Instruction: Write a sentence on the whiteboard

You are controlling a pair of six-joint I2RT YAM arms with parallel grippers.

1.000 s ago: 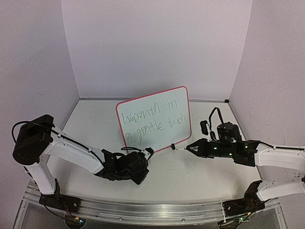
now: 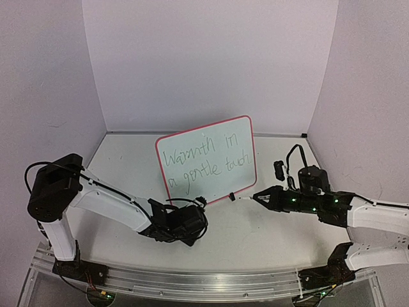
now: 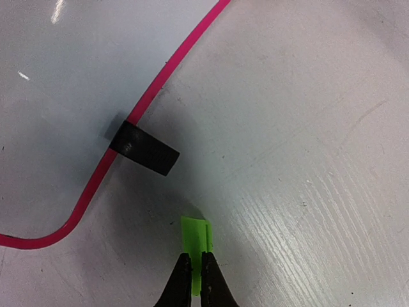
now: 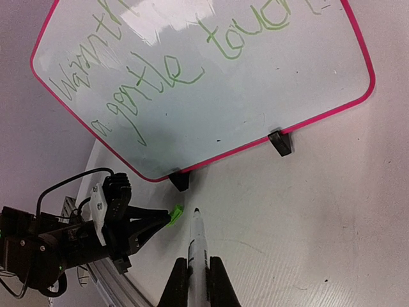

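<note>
The red-rimmed whiteboard (image 2: 204, 185) carries green handwriting (image 4: 169, 70) reading "Warmth in a gentle touch". My right gripper is shut on a white marker (image 4: 198, 240), whose bare dark tip points up toward the board's lower edge in the right wrist view. Between the fingers of my left gripper is a small green cap (image 3: 195, 233); they are shut on it. That gripper hangs near the board's lower left corner, below the rim. The marker tip and the cap are apart.
Two black clips, a left one (image 4: 179, 180) and a right one (image 4: 280, 142), stick out from the board's lower rim close to both grippers. The white table (image 2: 255, 236) in front of the board is bare. A metal rail (image 2: 198, 281) runs along the front edge.
My left arm has shifted to the right, bringing its gripper closer to the right one. The right arm has moved slightly to the right. Board and writing look the same.
</note>
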